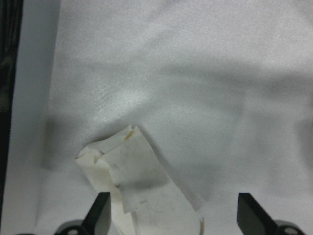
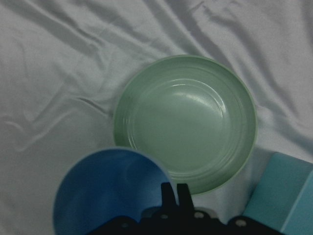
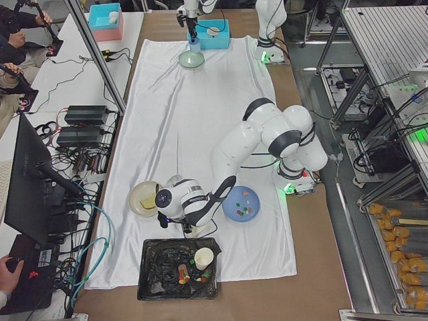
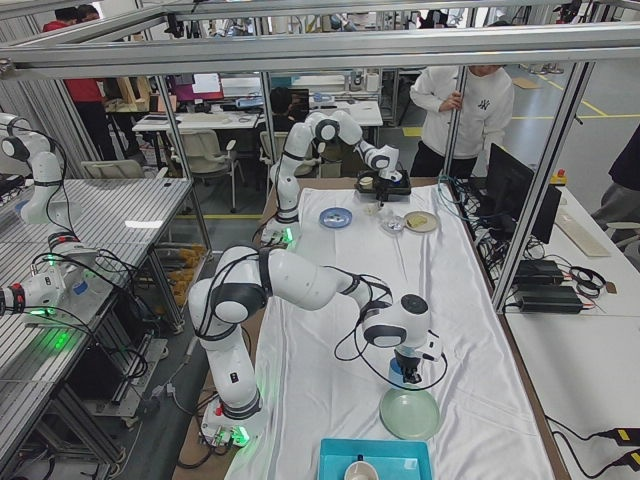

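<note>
My left gripper is open over a crumpled white paper piece [image 1: 146, 191] on the white cloth, beside the black bin [image 3: 160, 287] in the camera left view. My right gripper is shut on the rim of a blue cup [image 2: 102, 191], which it holds by the pale green plate [image 2: 186, 122]. In the camera left view, a beige plate [image 3: 140, 207] with a yellow item and a blue plate [image 3: 241, 211] with small coloured pieces flank the left gripper.
A turquoise box [image 4: 330, 460] with a cup in it adjoins the green plate. The middle of the cloth [image 3: 177, 114] is clear. A monitor and cables line one side of the table.
</note>
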